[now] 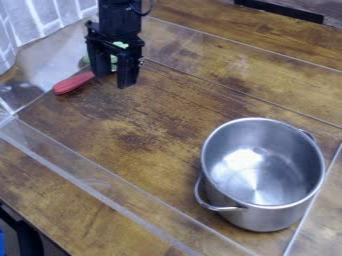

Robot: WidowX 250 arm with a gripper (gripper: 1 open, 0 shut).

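Observation:
My black gripper [114, 66] hangs at the upper left over a small group of objects, its fingers pointing down. Beside and partly behind it lie a red elongated object [72, 83] and something green [123, 46], both partly hidden by the gripper. Whether anything is between the fingers is unclear. A large steel pot [261, 170] with side handles stands at the lower right, well apart from the gripper.
The wooden table [147, 140] is clear through the middle and at the back right. Clear plastic edging runs along its sides, and a pale translucent sheet or curtain is at the upper left.

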